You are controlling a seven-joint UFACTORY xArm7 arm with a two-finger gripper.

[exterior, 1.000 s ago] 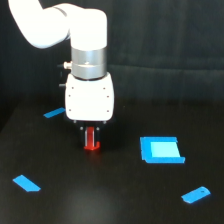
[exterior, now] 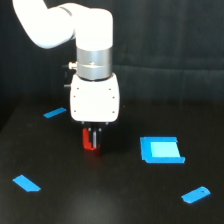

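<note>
My gripper (exterior: 93, 143) points down over the left part of the dark table, below the white hand of the arm. A small red object (exterior: 87, 139) shows at its dark fingers, mostly to their left. Parts of the red thing are hidden behind the fingers. It is too small and dark there to tell whether the fingers are open or shut on it, or whether it touches the table.
To the right lies a pale blue-white square (exterior: 163, 149) edged with blue tape. Blue tape strips mark the table at front left (exterior: 26, 184), front right (exterior: 196, 195) and back left (exterior: 55, 112). The front middle is clear.
My arm and gripper have shifted a little to the right. The red object, earlier centred under the hand, now shows more to the left of the fingers. The taped square has not moved.
</note>
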